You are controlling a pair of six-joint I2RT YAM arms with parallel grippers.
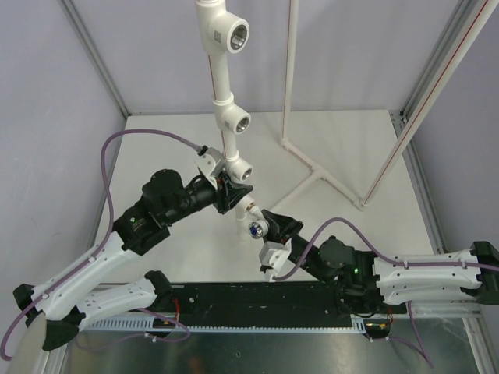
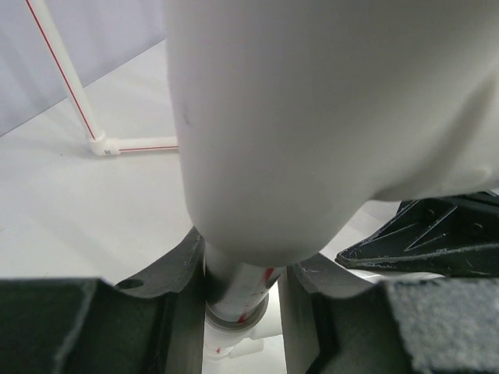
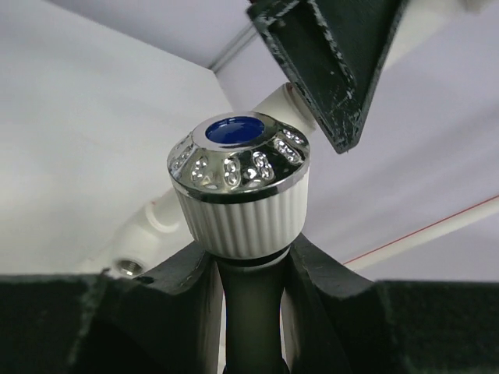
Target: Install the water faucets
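A vertical white pipe [image 1: 221, 74] with T fittings stands in the middle of the top view. My left gripper [image 1: 231, 191] is on this pipe just under a fitting; in the left wrist view the pipe [image 2: 304, 101] fills the frame, with the fingertips of the left gripper around it, part open. My right gripper [image 1: 277, 230], lower right, is shut on a faucet [image 3: 245, 218] with a ribbed white collar, chrome top and blue cap, beside the lowest fitting. Whether the faucet is seated in that fitting is hard to tell.
More open fittings [image 1: 238, 121] sit higher on the pipe. A white pipe frame [image 1: 316, 173] stands behind on the white board [image 1: 160, 148]. The board's left and right areas are clear.
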